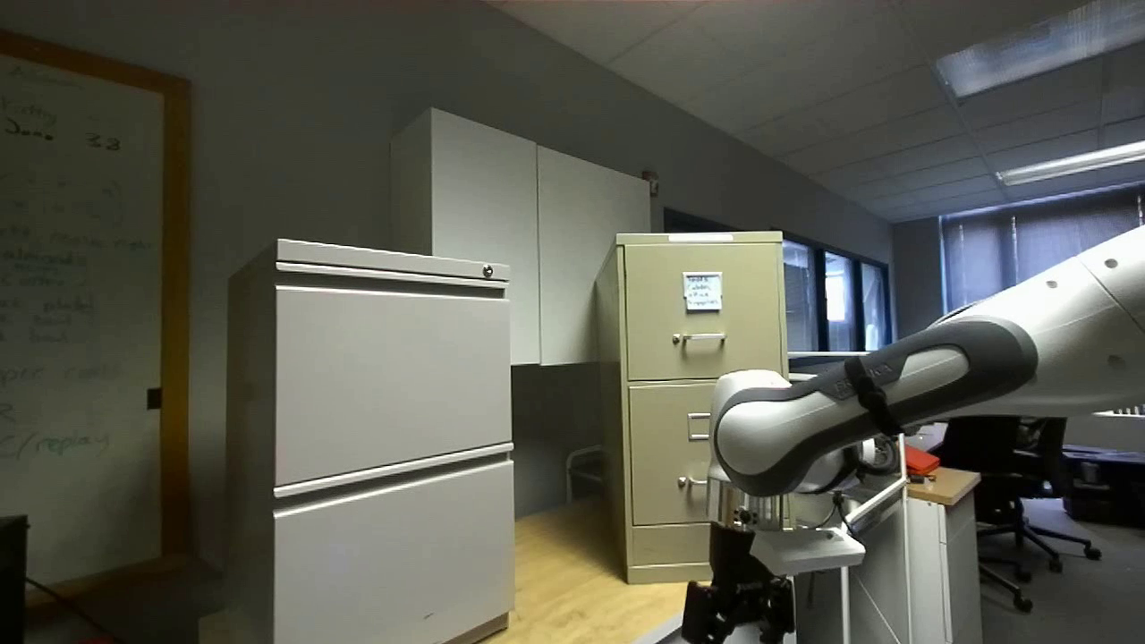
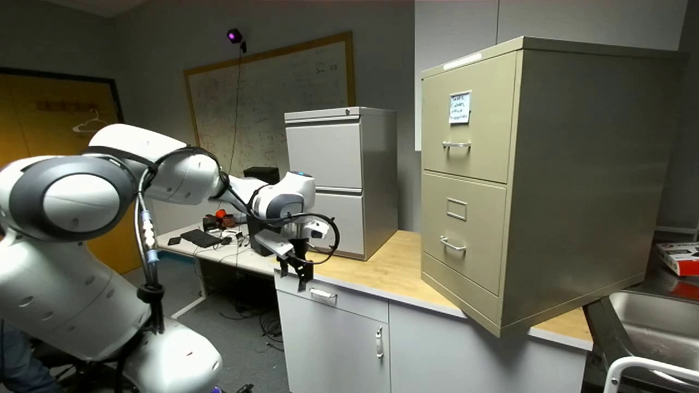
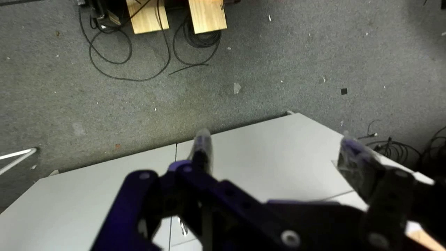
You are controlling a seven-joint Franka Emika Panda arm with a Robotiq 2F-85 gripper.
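Observation:
My gripper (image 2: 293, 278) points downward by the front edge of the counter, close to the drawer handle (image 2: 322, 295) of the base cabinet in exterior view 2. In the wrist view its fingers (image 3: 202, 144) stand wide apart, with nothing held between them. The light cabinet fronts and the floor show below and beyond the open fingers. A beige filing cabinet (image 2: 465, 196) with two handled drawers, both closed, stands on the counter. The grey filing cabinet (image 1: 392, 386) also has its drawers closed.
Bare wooden counter (image 2: 400, 265) lies between the two filing cabinets. A metal sink (image 2: 655, 314) is at the right. On the desk (image 2: 226, 258) behind the arm are a keyboard and cables. Loose cables (image 3: 125, 75) lie on the floor.

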